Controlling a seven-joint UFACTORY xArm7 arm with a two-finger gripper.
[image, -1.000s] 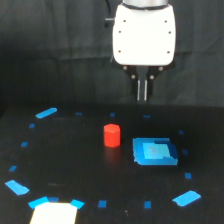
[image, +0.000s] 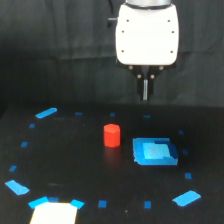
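A white robot wrist housing (image: 147, 35) hangs at the top centre, with the gripper (image: 145, 88) below it, its slim fingers pointing down above the back of the black table. The fingers appear close together; whether anything is between them is too small to tell. A red block (image: 112, 135) stands in the middle of the table, left of and below the gripper. A blue tray (image: 140, 152) with a lighter blue inside lies to its right, below the gripper.
A pale square object (image: 54, 214) is at the front left edge. Blue tape strips and small squares mark the black table (image: 80, 170). The area around the red block is clear, and a dark curtain hangs behind.
The gripper has shifted very slightly, and its fingers look closer together than a second ago. The block and tray are unchanged.
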